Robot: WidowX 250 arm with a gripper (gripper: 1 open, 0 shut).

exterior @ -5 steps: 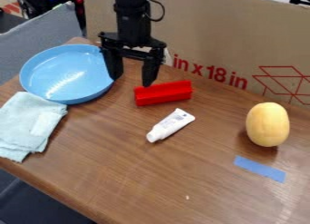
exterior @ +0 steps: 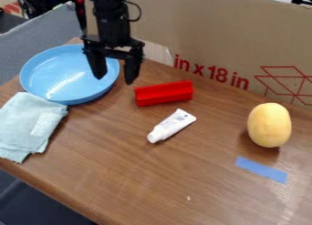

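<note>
My black gripper [exterior: 115, 68] hangs open over the right part of the blue plate [exterior: 57, 76], nothing between its fingers. To its lower right a red block [exterior: 163, 93] lies on the wooden table. A white tube [exterior: 170, 127] lies in front of the block. A yellow potato-like object [exterior: 268, 126] sits at the right, with a strip of blue tape [exterior: 261, 170] below it. A folded pale cloth [exterior: 24, 129] lies at the left edge.
A cardboard panel [exterior: 220, 28] with red print stands along the back. A grey padded surface [exterior: 27, 33] is at the upper left. The front middle of the wooden table [exterior: 146, 183] is clear.
My gripper has shifted left, away from above the red block and toward the blue plate. The objects on the table have not visibly moved.
</note>
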